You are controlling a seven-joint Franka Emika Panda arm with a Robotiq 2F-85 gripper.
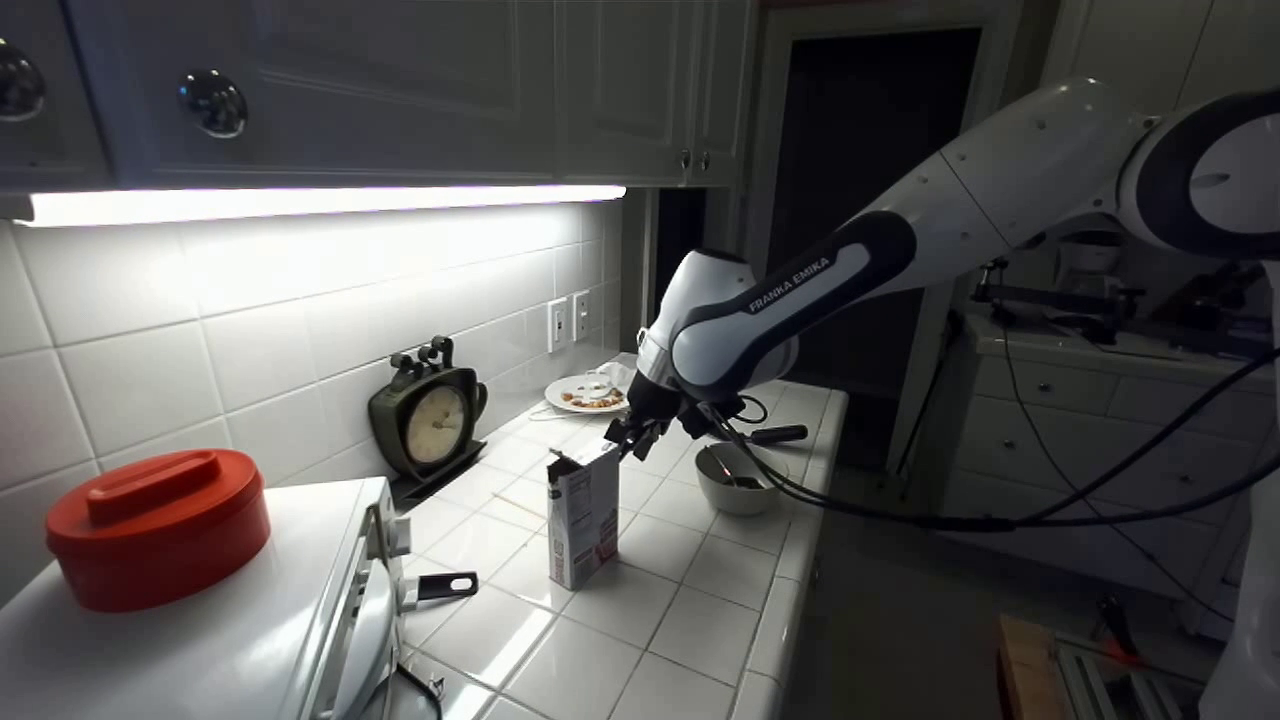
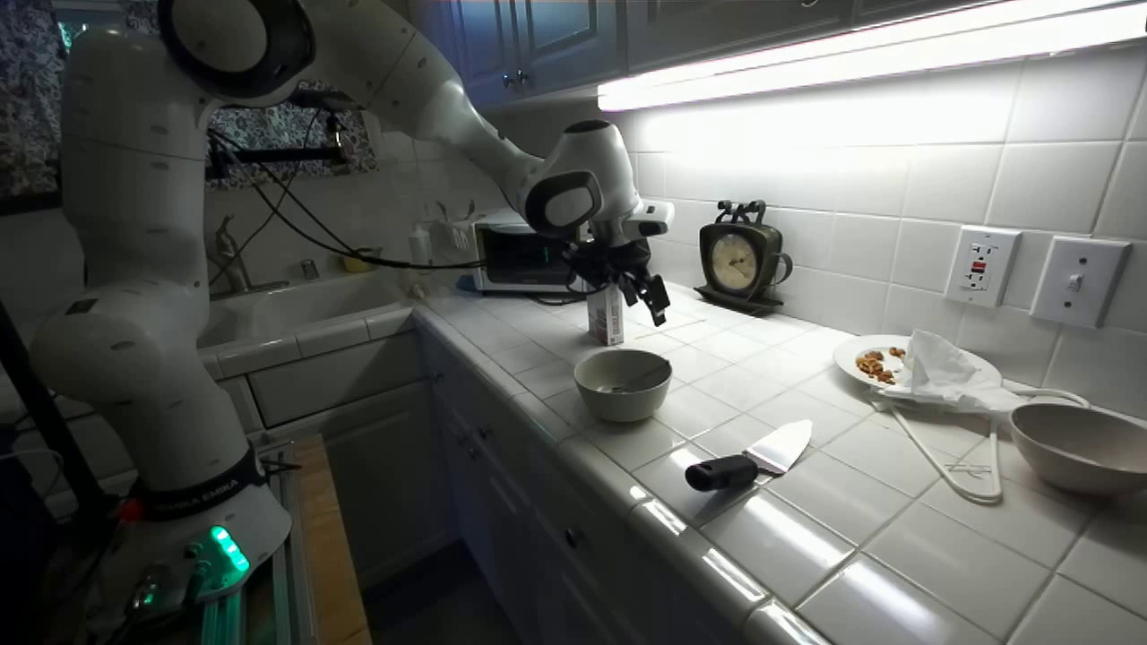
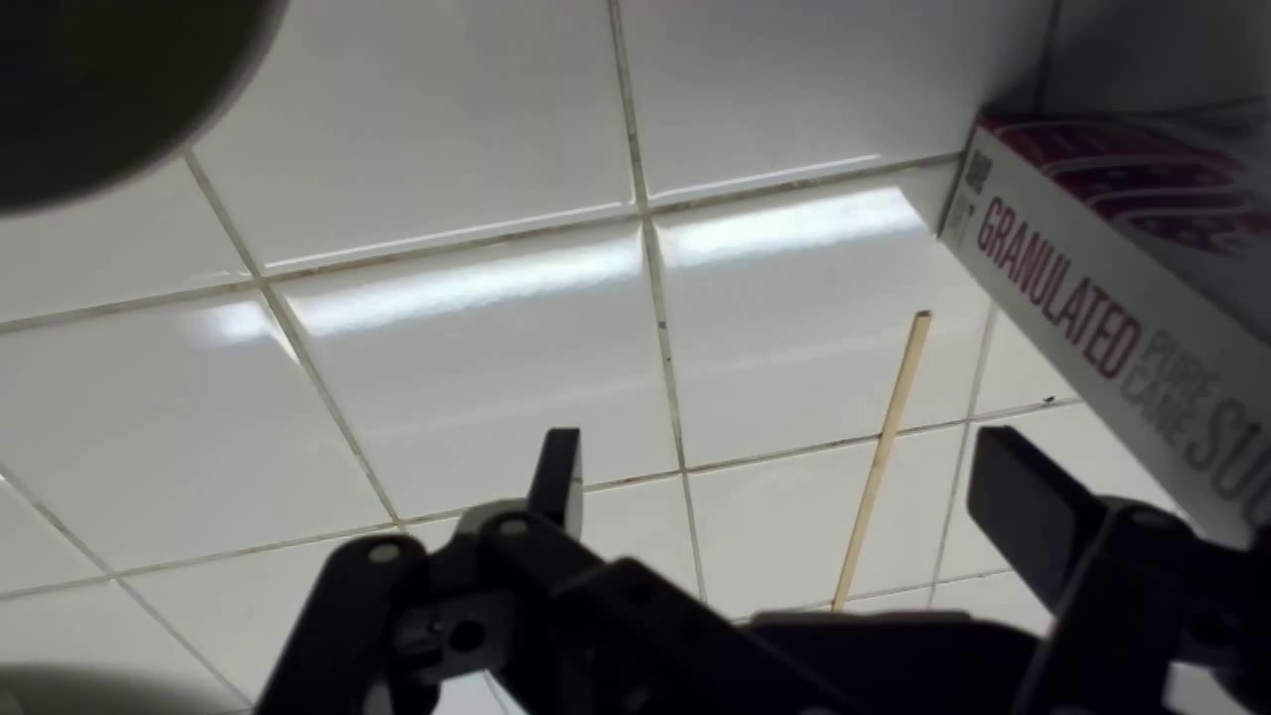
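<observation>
A white sugar box [image 1: 584, 518] with dark and red print stands upright on the tiled counter, its top flap raised. In the wrist view its side, lettered "granulated", shows the box [image 3: 1102, 316] at the right, close by the right finger. My gripper is open, its fingers well apart; between them I see only tile and a thin wooden stick [image 3: 884, 459] lying on the counter below. From the second exterior view, the gripper [image 2: 658, 312] hangs near the box's top, with part of the box [image 2: 605, 315] visible behind it.
A bowl [image 2: 623, 389] with a utensil in it is close by. Farther along lie a black-handled spatula [image 2: 749, 457], a plate with food [image 2: 860, 360] and another bowl [image 2: 1081, 446]. A scale-like clock [image 1: 434, 422] stands by the wall; a toaster oven carries a red container [image 1: 162, 528].
</observation>
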